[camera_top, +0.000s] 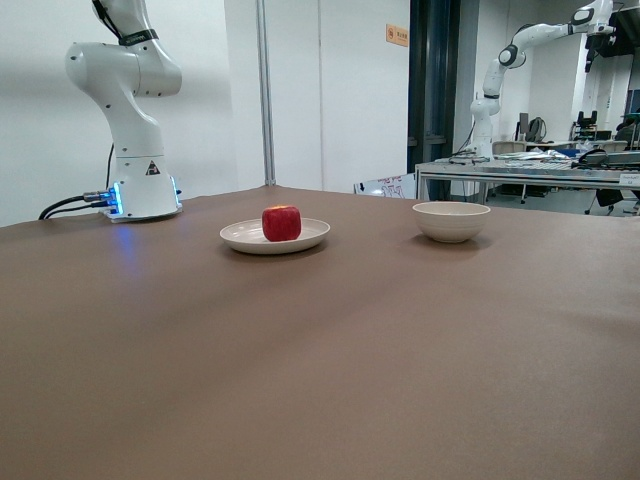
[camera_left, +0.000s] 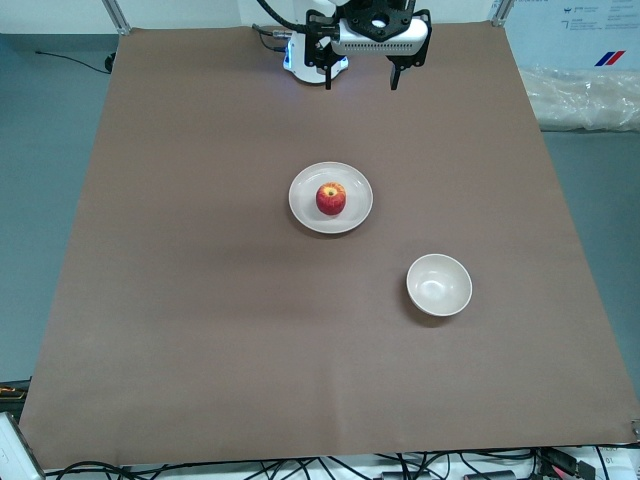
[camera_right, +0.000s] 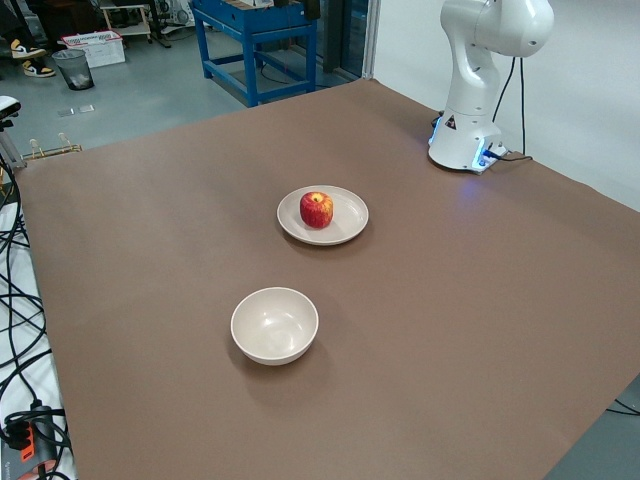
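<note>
A red apple (camera_left: 330, 198) rests on a white plate (camera_left: 358, 208) in the middle of the table (camera_left: 200, 320); the top view shows the same apple (camera_top: 281, 223) side-on. An empty white bowl (camera_left: 439, 284) stands apart from the plate, to its lower right in the left view and nearer the camera in the right view, where the bowl (camera_right: 274, 326) is also empty. My gripper (camera_left: 361, 80) hangs high at the back of the table, above the robot base and away from plate and bowl, its two black fingers spread apart with nothing visible between them.
The robot base (camera_right: 462, 140) stands at the table's back edge by a white wall. Cables and boxes (camera_right: 30, 440) lie beyond the opposite edge. The rest of the brown tabletop is clear.
</note>
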